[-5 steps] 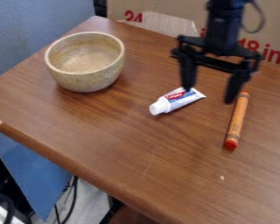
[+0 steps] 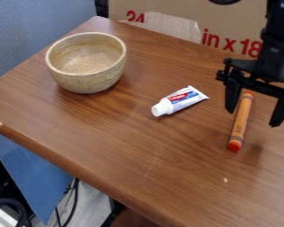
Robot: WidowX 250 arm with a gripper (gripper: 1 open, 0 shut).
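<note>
My black gripper (image 2: 255, 111) is open at the upper right, its fingers lowered on either side of an orange crayon (image 2: 240, 124) with a red tip, which lies on the wooden table. To its left lies a white toothpaste tube (image 2: 177, 100). A cream bowl (image 2: 86, 78) sits at the upper left. Whether the fingers touch the crayon or table is unclear.
The wooden table (image 2: 121, 160) is clear across the front. Its left edge borders a blue panel, with cables and a floor below. A cardboard box (image 2: 176, 18) stands behind the table.
My gripper has moved right from above the toothpaste and come down over the crayon. The crayon, tube and bowl show no visible movement.
</note>
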